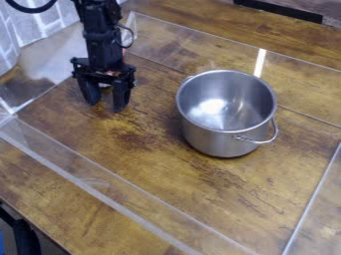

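My black gripper hangs low over the wooden table at the upper left, its fingertips at or just above the surface. Whether it is open or shut, and whether anything is between or behind its dark fingers, I cannot tell. A large steel pot with wire handles stands to the right of the gripper, apart from it, and looks empty inside.
The wooden table is bare in front of the pot and gripper and to the right. Clear panels edge the table at left and right. A dark area lies beyond the lower-left and back edges.
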